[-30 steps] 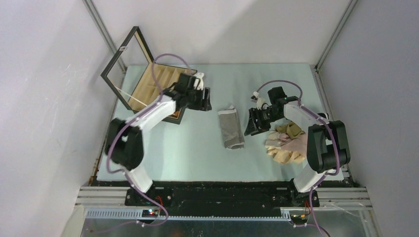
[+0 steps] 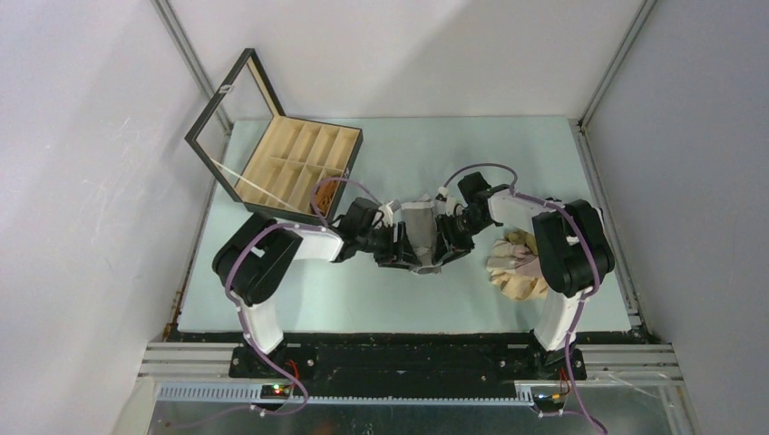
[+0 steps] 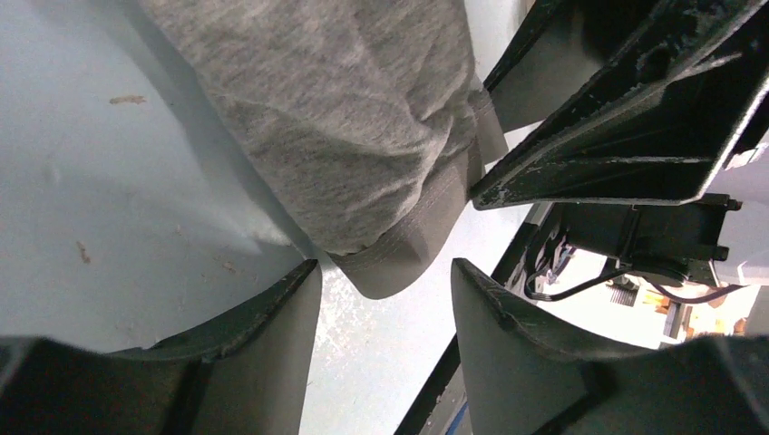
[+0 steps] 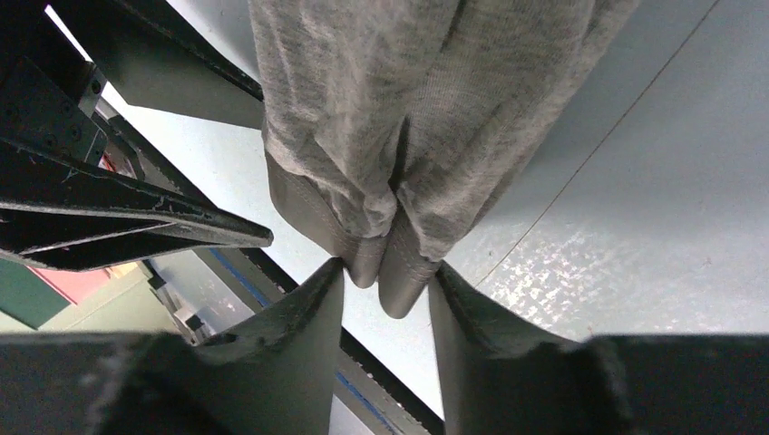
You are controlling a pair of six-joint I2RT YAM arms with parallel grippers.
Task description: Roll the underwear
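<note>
A folded grey pair of underwear [image 2: 419, 227] lies lengthwise at the table's centre, between both grippers at its near end. My left gripper [image 2: 404, 256] is at the lower left of it; in the left wrist view its fingers stand open before the grey waistband [image 3: 399, 245]. My right gripper [image 2: 446, 252] is at the lower right; in the right wrist view its fingertips are at the band's bunched end [image 4: 403, 272], a little apart, and whether they grip the fabric is unclear.
An open wooden compartment box [image 2: 295, 154] with a brown item inside stands at the back left. A pile of beige and olive clothes [image 2: 517, 276] lies at the right. The table's back middle and front left are clear.
My left gripper has swept from beside the box down and right to the underwear's near end. My right gripper has moved left onto that end.
</note>
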